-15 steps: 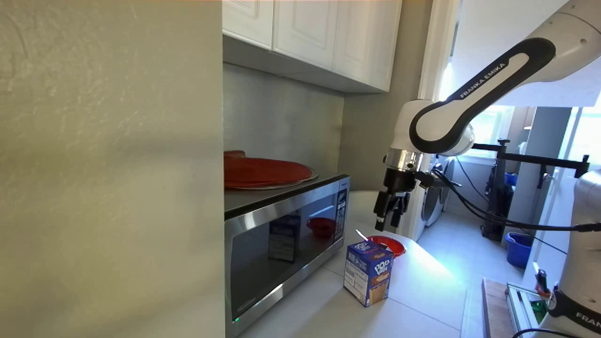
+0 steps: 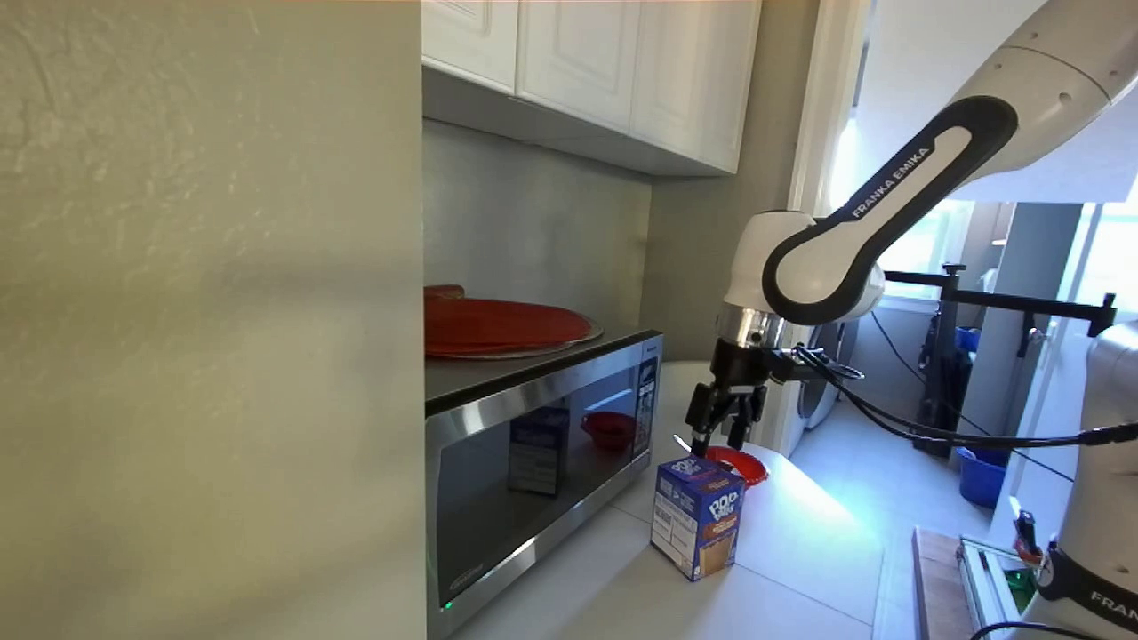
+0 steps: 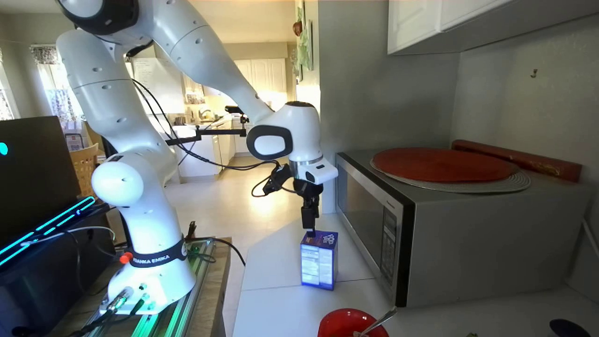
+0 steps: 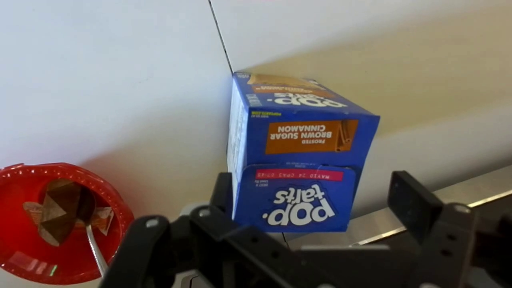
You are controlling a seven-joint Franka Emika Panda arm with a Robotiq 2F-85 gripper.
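A blue Pop-Tarts box (image 2: pixel 699 519) stands upright on the white counter, close to the microwave front. My gripper (image 2: pixel 725 436) is open just above it, pointing down. In the wrist view, the box's top (image 4: pixel 297 199) lies between the two spread fingers, nearer the left one, and nothing is gripped. From the second exterior view, the fingertips (image 3: pixel 311 233) overlap the top of the box (image 3: pixel 318 264); whether they touch it I cannot tell. A red bowl (image 4: pixel 120 211) holding a spoon (image 4: pixel 96 249) and a crumpled wrapper sits beside the box.
A steel-fronted microwave (image 3: pixel 387 224) borders the counter, bearing a red round mat (image 3: pixel 446 164) and a long red box (image 3: pixel 516 159). White cabinets (image 2: pixel 581 75) hang overhead. Bare counter (image 3: pixel 269 303) lies on the robot's side of the Pop-Tarts box.
My gripper has come down and shifted left in the first exterior view, closer to the top of the box. The box and bowl have stayed put.
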